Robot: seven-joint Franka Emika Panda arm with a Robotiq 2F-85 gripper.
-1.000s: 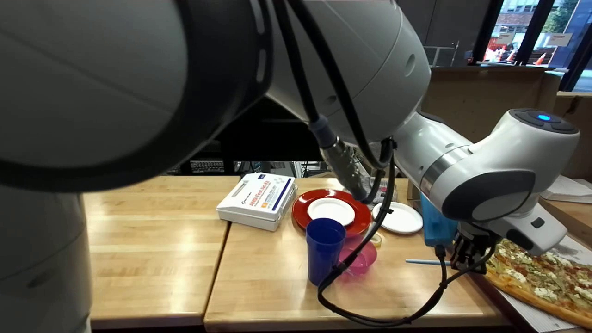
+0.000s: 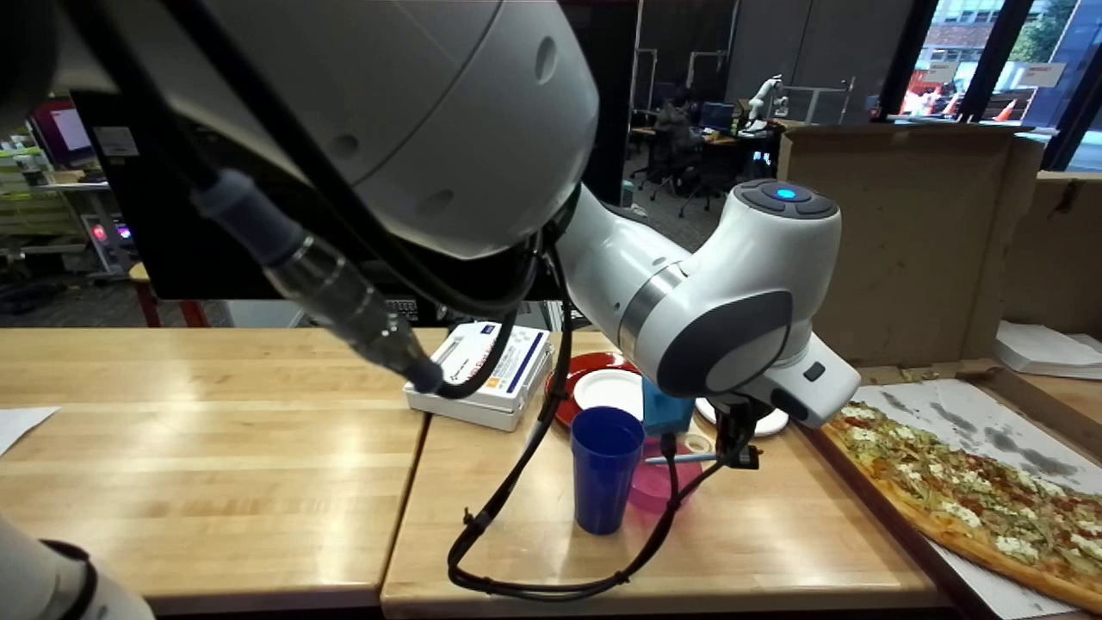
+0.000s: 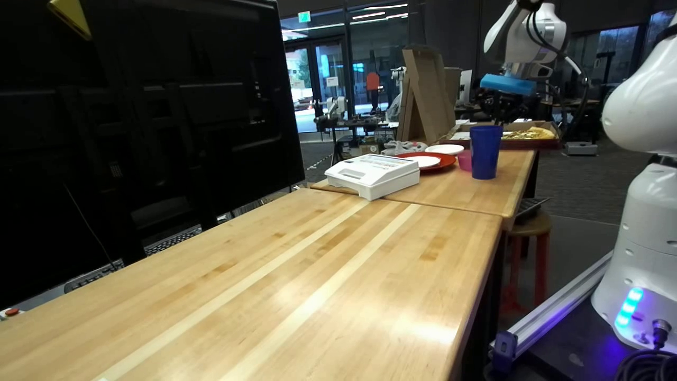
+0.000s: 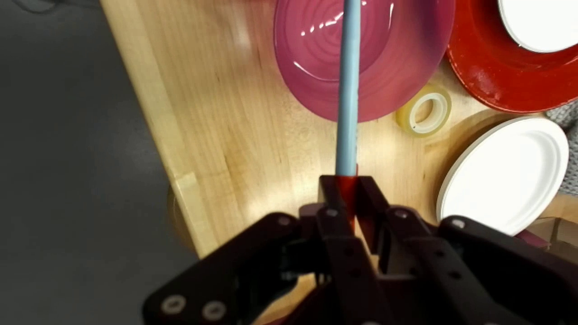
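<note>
My gripper is shut on a thin light-blue stick (image 4: 348, 92). A red part of the stick shows between the fingers. In the wrist view the stick crosses over the pink bowl (image 4: 319, 48), and its far end runs out of the frame. From exterior view 1, the stick (image 2: 677, 458) points left from the gripper toward the dark blue cup (image 2: 606, 470). The cup stands upright in front of the pink bowl (image 2: 661, 487), partly hiding it. Whether the stick touches the bowl I cannot tell.
Behind the bowl lie a tape roll (image 4: 431, 111), a red plate (image 4: 487, 81) with a white one on it, and another white plate (image 4: 504, 173). A white first-aid case (image 2: 485, 372) sits left; an open pizza box (image 2: 909, 217) with pizza (image 2: 961, 496) stands right. The left table is mostly clear.
The arm has swung left in exterior view 1, carrying the stick from beside the pizza to the pink bowl. The cup, bowl and plates have stayed in place.
</note>
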